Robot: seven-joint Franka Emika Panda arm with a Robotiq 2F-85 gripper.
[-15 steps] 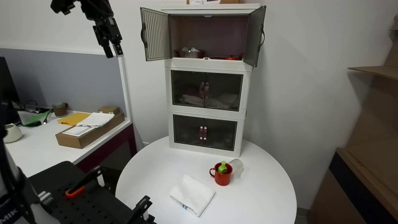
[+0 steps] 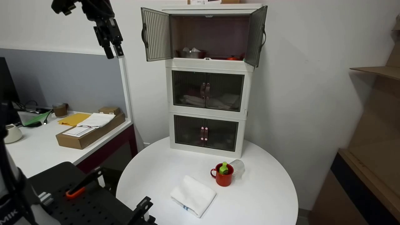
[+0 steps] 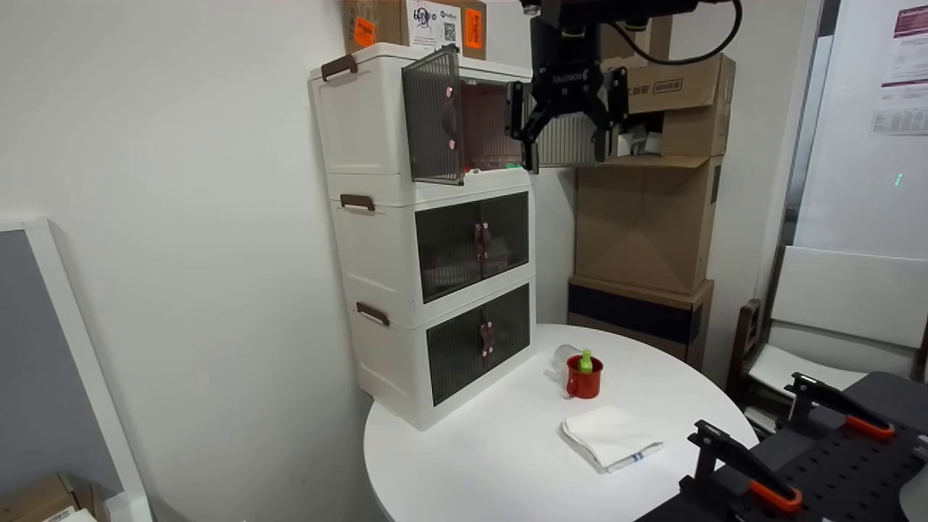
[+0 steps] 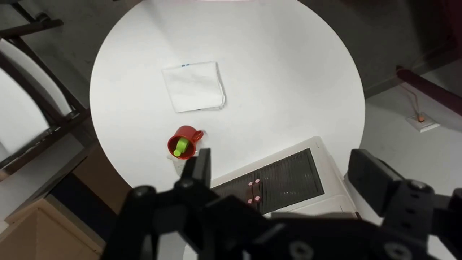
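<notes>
High above the table, my gripper is open, its fingers wide apart with nothing between them. Below on the round white table stands a red mug, upright, with a bright green item in it. A clear cup lies against the wall side of the mug. Nearer the table's front is a folded white cloth with a blue stripe. At the back rises a white cabinet of three stacked units; its top doors are swung open, while the middle and bottom doors stand closed.
Inside the top unit sit a bowl with items and something red. Cardboard boxes tower to the right of the cabinet. A black board with clamps borders the table. The table's left half is bare except for the folded white cloth.
</notes>
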